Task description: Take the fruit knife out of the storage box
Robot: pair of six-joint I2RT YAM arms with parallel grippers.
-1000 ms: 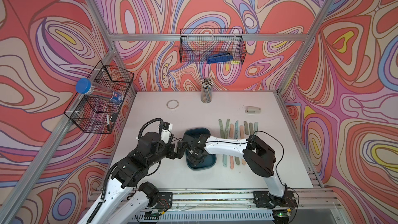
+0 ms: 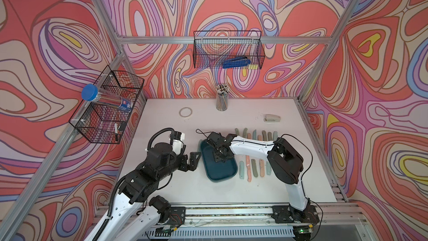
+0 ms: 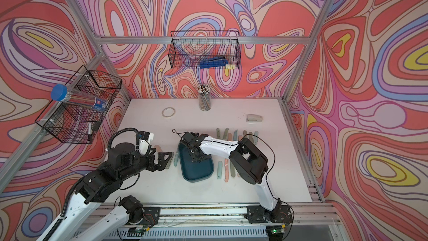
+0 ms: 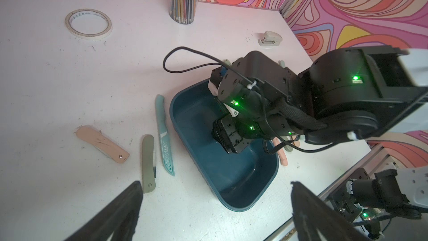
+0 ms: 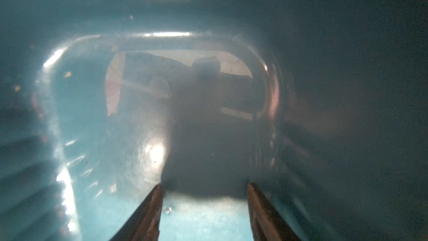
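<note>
The dark teal storage box [image 4: 214, 174] sits at the table's near middle. My right gripper is down inside it toward the far end; its two fingertips stand apart with only the shiny box wall and floor seen between them, and no knife shows in the visible part of the box. Fruit knives and folded knives lie outside: a teal knife [image 4: 163, 142], a green one [image 4: 148, 165] and a pink one [image 4: 102, 145] left of the box, several more [image 2: 254, 167] in rows to the right. My left gripper [image 2: 188, 163] waits open left of the box, empty.
A tape roll [image 2: 185, 108], a cup of sticks [image 2: 221, 100] and a stapler [image 2: 272, 118] stand at the back. Wire baskets hang on the back and left frame. The back of the table is mostly clear.
My right arm has moved toward the back of the box, and the box appears shifted slightly to the right. The left arm is still.
</note>
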